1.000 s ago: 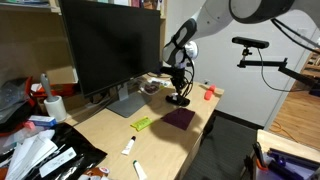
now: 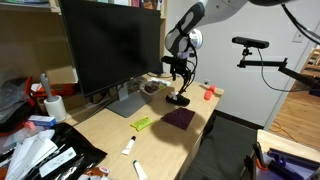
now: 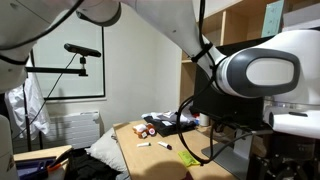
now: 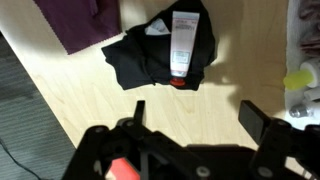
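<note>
A white tube with a red cap [image 4: 181, 50] lies across a crumpled black cloth [image 4: 130, 62] in the wrist view. My gripper is open above the table, its two black fingers wide apart and nothing between them; the tube and cloth lie beyond the fingertips. In exterior view 1 the black cloth [image 2: 178, 100] rests toward the table's far end, below the white arm [image 2: 184, 42]. The arm's wrist fills much of exterior view 2 and hides the cloth and tube there.
A maroon cloth [image 2: 179, 118] lies near the black one. The green item [image 2: 140, 124] and white markers [image 2: 138, 170] lie closer to the camera. A monitor [image 2: 112, 45] stands along the back. Clear bottles [image 4: 303, 78] border the wrist view's right side.
The arm and gripper have risen away from the black cloth. The cloths and the other things on the table appear to lie where they were.
</note>
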